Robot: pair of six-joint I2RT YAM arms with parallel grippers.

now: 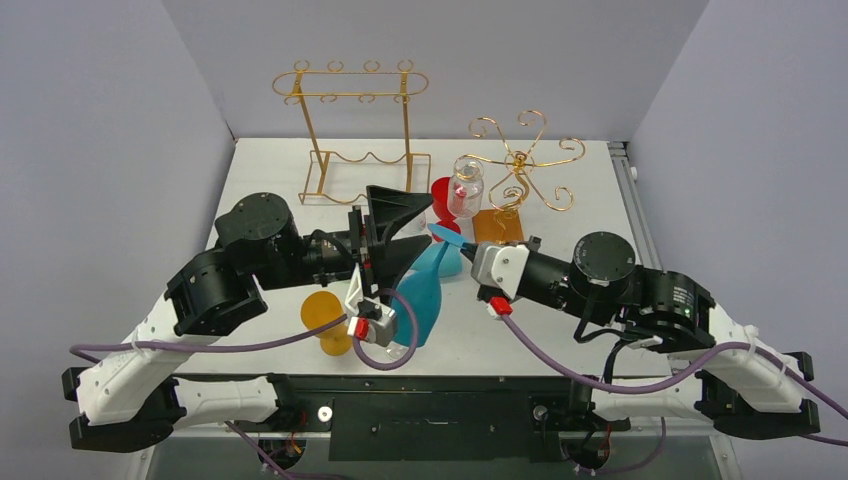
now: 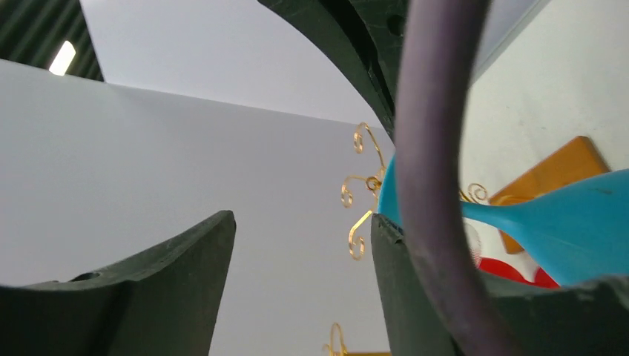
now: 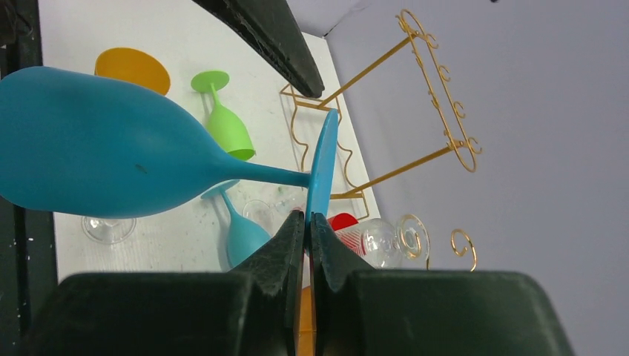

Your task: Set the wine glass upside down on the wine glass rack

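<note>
A large blue wine glass (image 1: 418, 300) hangs in the air between my arms, foot up and bowl down toward the table front. My right gripper is shut on the edge of its thin blue foot (image 3: 323, 163), and the bowl extends left in the right wrist view. Close to the stem and foot, my left gripper (image 1: 428, 221) stands open with nothing between its fingers. One of its dark fingers (image 3: 278, 55) shows above the foot in the right wrist view. At the back left stands the gold rack (image 1: 350, 95) with curled hooks along its top.
Another gold stand with curled arms (image 1: 518, 160) is at the back right, beside a clear jar (image 1: 465, 190) and a red glass (image 1: 440, 190). Yellow (image 1: 322, 310) and green glasses (image 3: 226, 130) lie lower. A purple cable (image 2: 438, 148) blocks part of the left wrist view.
</note>
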